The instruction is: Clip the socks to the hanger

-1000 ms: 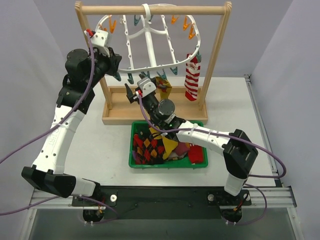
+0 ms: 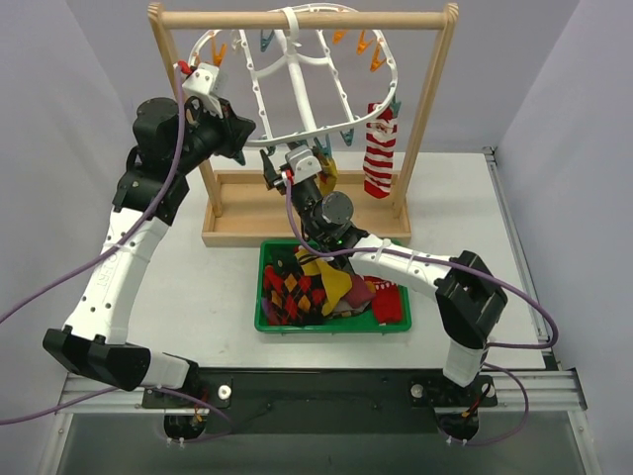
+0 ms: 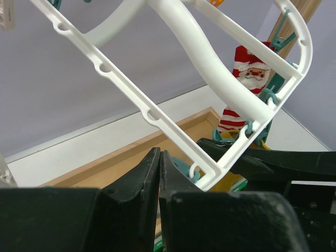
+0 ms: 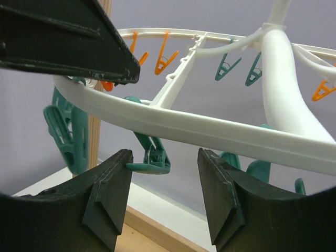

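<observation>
The white hanger (image 2: 307, 129) hangs from the wooden frame, carrying teal and orange clips. A red-striped Santa sock (image 2: 379, 148) hangs at its right, and a yellow sock (image 2: 327, 173) hangs near the front, partly behind my right arm. My left gripper (image 2: 233, 148) is at the hanger's front left; in its wrist view its fingers (image 3: 137, 210) meet under the ring, with nothing seen between them. My right gripper is part open just below the front rim, its fingertips either side of a teal clip (image 4: 149, 165).
A green bin (image 2: 282, 331) of mixed socks sits below the hanger, in front of the wooden base (image 2: 223, 233). Both arms reach over the table, close together at the hanger. Table space (image 2: 465, 218) is clear at the right.
My right gripper has moved slightly right along the hanger's front. My left gripper has shifted slightly, and the hanger and hanging striped sock have swayed a little.
</observation>
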